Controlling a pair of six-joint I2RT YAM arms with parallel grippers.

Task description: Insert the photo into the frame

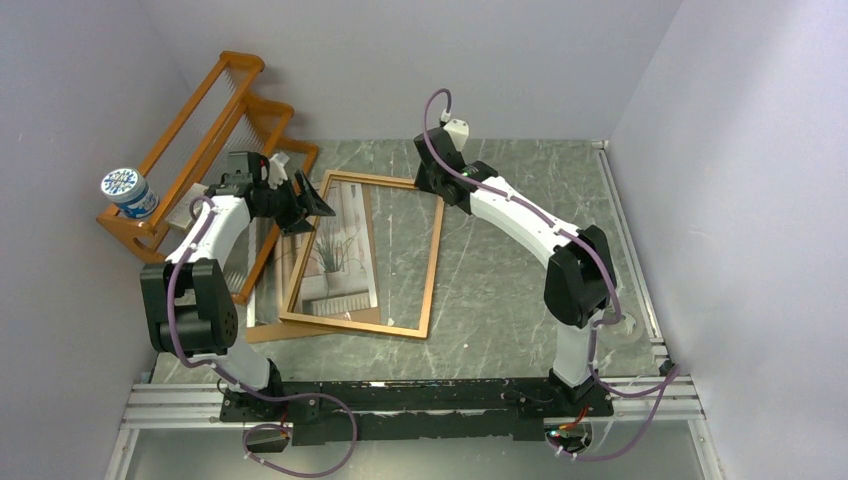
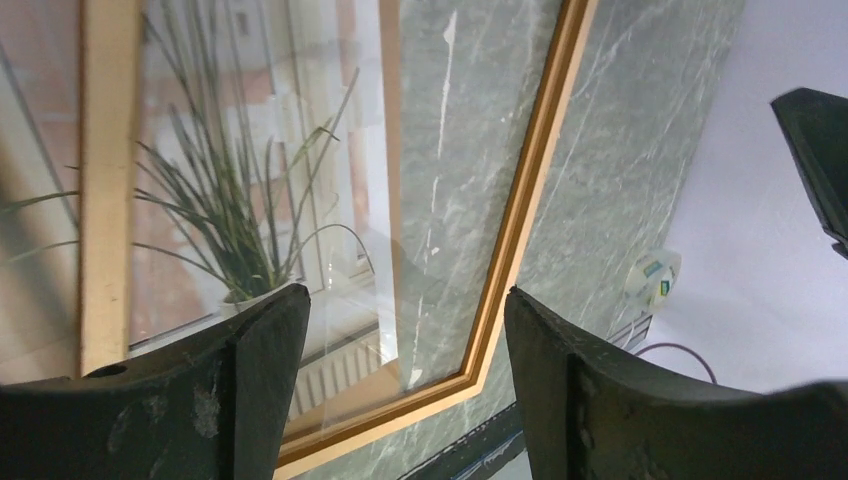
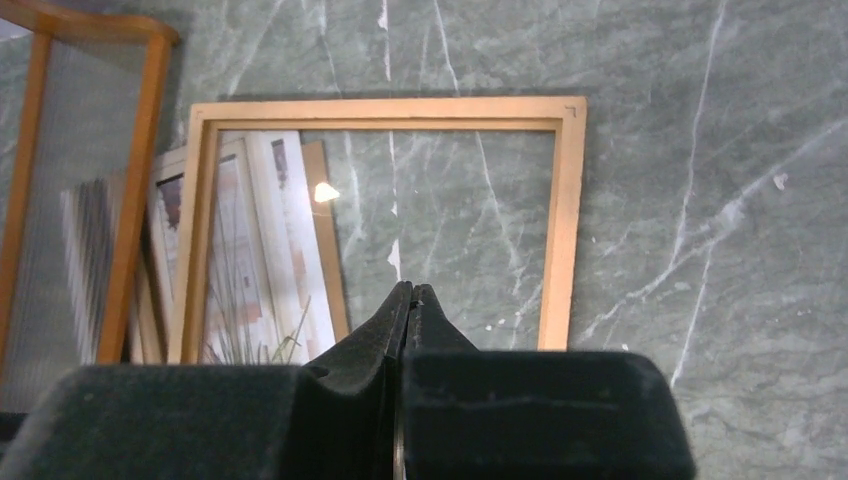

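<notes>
The wooden frame (image 1: 432, 262) with its clear pane lies tilted over part of the photo (image 1: 345, 235), which shows a potted plant (image 2: 240, 250) and rests on a brown backing board (image 1: 265, 332). The photo's left side sticks out past the frame's left bar (image 2: 108, 190). My left gripper is spread wide open above the photo and pane, nothing between its fingers. In the right wrist view my right gripper is shut with nothing in it. It hangs over the frame's opening; the frame's right bar (image 3: 565, 230) is clear of its fingers.
A brown wooden rack (image 1: 205, 150) with a blue-and-white tub (image 1: 127, 190) on it stands at the left, close to the frame and under the left arm. A clear roll (image 1: 622, 326) sits at the right. The grey marbled table (image 1: 510, 290) is otherwise bare right of the frame.
</notes>
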